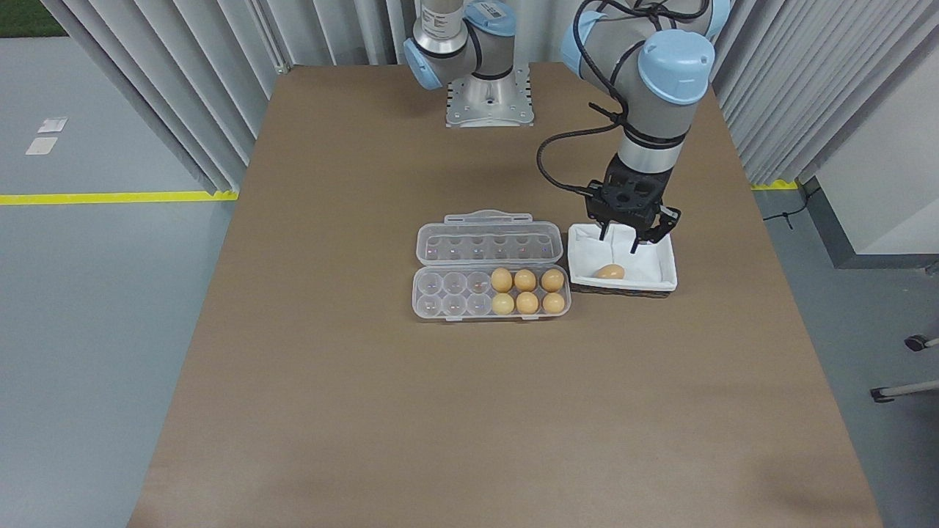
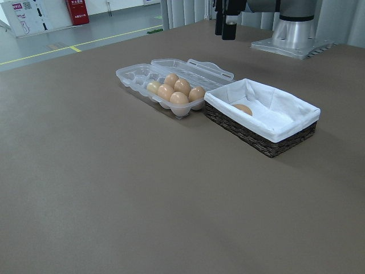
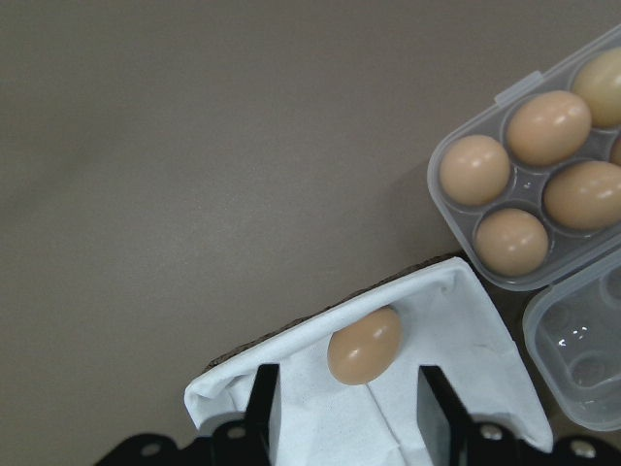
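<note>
My gripper (image 1: 620, 242) is open above a white-lined wicker basket (image 1: 647, 264) (image 2: 282, 114), which holds one brown egg (image 1: 609, 272) (image 3: 364, 346). In the wrist view that egg lies between and beyond my fingertips, with nothing held. Left of the basket in the front view, a clear egg carton (image 1: 453, 305) (image 2: 138, 77) stands with its lid open. Several eggs (image 1: 526, 302) (image 3: 548, 126) fill its right part; the left cups are empty.
My arm's base (image 1: 462, 110) stands at the back of the brown table (image 1: 493, 413). The table is clear in front of the carton and basket and on the left.
</note>
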